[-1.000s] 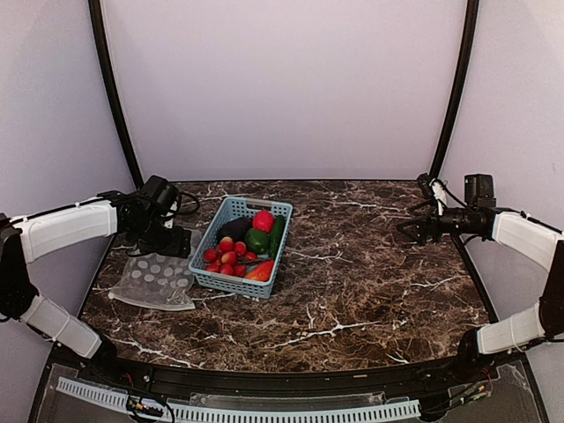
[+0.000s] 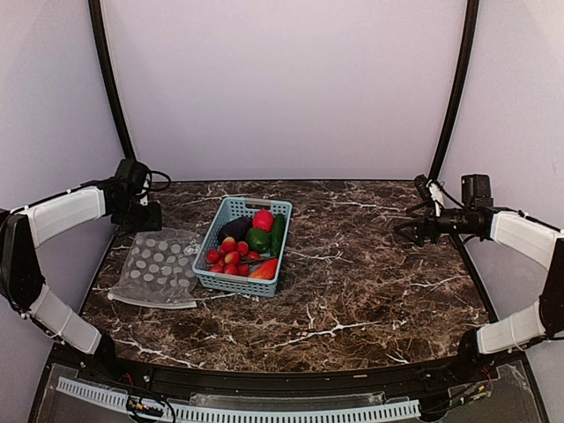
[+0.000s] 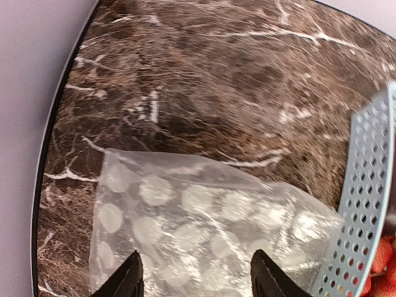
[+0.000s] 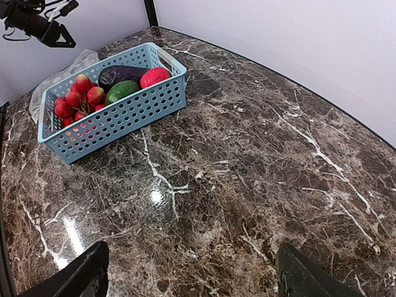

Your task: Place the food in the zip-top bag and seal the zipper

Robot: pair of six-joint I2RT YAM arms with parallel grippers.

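A clear zip top bag (image 2: 159, 269) with pale dots lies flat on the left of the dark marbled table, its zipper strip (image 2: 152, 301) toward the front. Right beside it stands a blue basket (image 2: 231, 284) full of food: a dark eggplant (image 4: 124, 75), a green avocado (image 4: 122, 91), a pink round item (image 4: 154, 76) and several red fruits (image 4: 79, 99). Above the bag's far end, my left gripper has its fingertips apart with nothing between them. My right gripper is open and empty over the table's right side.
The table's middle and right (image 2: 370, 282) are bare. White walls (image 2: 291, 88) close off the back and both sides. In the left wrist view, the basket wall touches or nearly touches the bag's right edge; which, I cannot tell.
My left gripper has moved left and back, uncovering more of the bag. The basket shifted slightly rightward early on. My right arm stays where it was.
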